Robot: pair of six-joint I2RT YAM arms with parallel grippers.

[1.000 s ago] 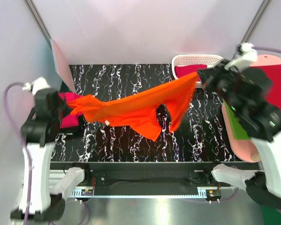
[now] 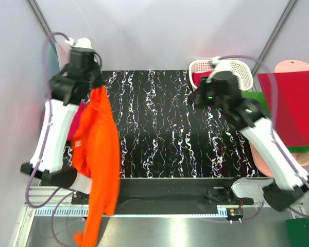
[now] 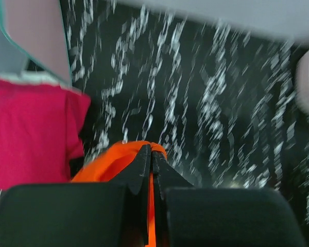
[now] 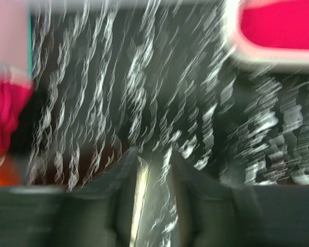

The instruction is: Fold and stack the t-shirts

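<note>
An orange t-shirt (image 2: 103, 149) hangs in a long, crumpled drape down the left side of the top view, past the table's front edge. My left gripper is shut on a bunched bit of its cloth. On the right, over the table and near the basket, my right gripper stands part open, blurred by motion, with no cloth between its fingers. A folded pink-red shirt (image 3: 31, 134) lies at the left, mostly behind the left arm in the top view. More red cloth (image 2: 196, 78) is in the white basket, partly covered by the right arm.
The white basket (image 2: 242, 69) stands at the back right of the black marbled table (image 2: 154, 123), whose middle is bare. A red board (image 2: 298, 108) and a green one (image 2: 257, 98) are at the right. A pale panel (image 3: 38, 36) leans at the back left.
Stretched across the table between both arms before, the orange shirt now hangs from the left gripper alone. Its right end has come free of my right gripper, and both arms have swung inward.
</note>
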